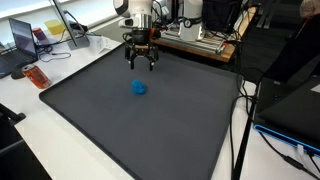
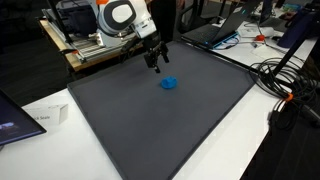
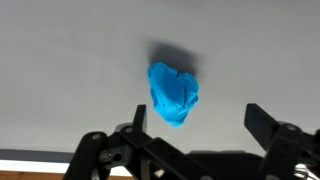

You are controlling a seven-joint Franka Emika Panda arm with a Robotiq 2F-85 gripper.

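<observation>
A small crumpled blue thing, perhaps cloth (image 1: 138, 87), lies on the grey table mat (image 1: 130, 120). In exterior view 2 the blue cloth (image 2: 169, 82) is just in front of the arm. Seen from the wrist, the blue cloth (image 3: 173, 92) lies beyond the fingertips, roughly centred between them. My gripper (image 1: 142, 58) is above the mat, behind the cloth and apart from it. Its two black fingers (image 3: 139, 120) are wide open in the wrist view, with nothing gripped.
At the mat's far left corner stands an orange can (image 1: 37, 76), with a laptop (image 1: 25, 38) behind it. Dark cables (image 1: 240, 110) run along the right edge. Most of the mat in front is bare.
</observation>
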